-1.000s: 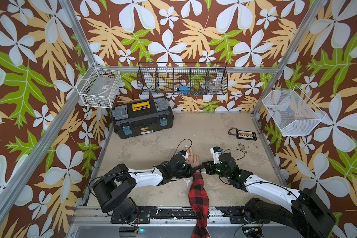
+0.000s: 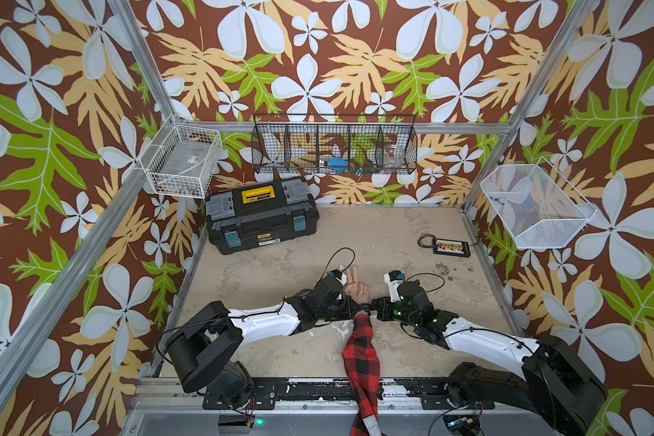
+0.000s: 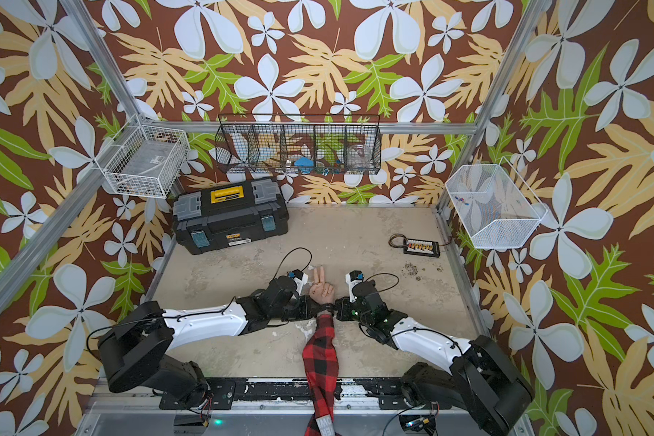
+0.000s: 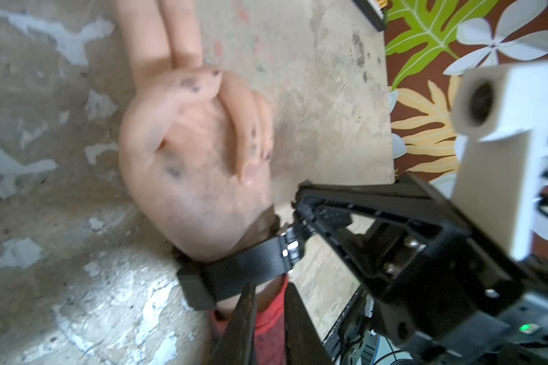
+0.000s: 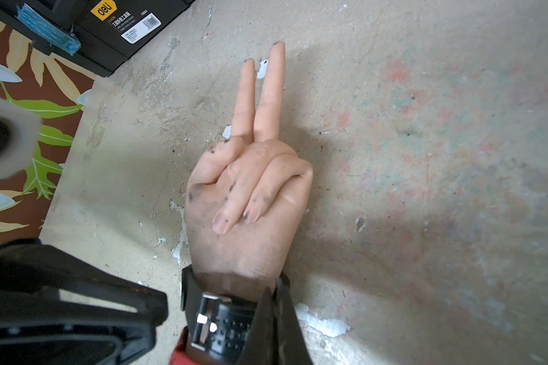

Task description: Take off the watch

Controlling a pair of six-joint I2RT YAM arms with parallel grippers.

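Note:
A mannequin hand (image 5: 243,225) in a red plaid sleeve (image 2: 359,348) lies palm up on the table, two fingers extended. Around its wrist is a black watch (image 4: 243,270) with a metal buckle, the perforated strap (image 5: 225,325) facing the right wrist camera. My left gripper is over the watch band from the left, fingertips close together with a narrow gap; what is between them is unclear. My right gripper is shut at the band on the other side, nothing clearly visible between its fingertips.
A black toolbox (image 2: 261,218) sits at the back left, a small cased item (image 2: 450,247) at the right. Wire baskets (image 2: 334,145) hang on the walls. Bare table (image 2: 370,239) lies behind the hand.
My left gripper and its wrist housing have shifted slightly up the table. My right arm has moved slightly, and the hand and sleeve have shifted a little.

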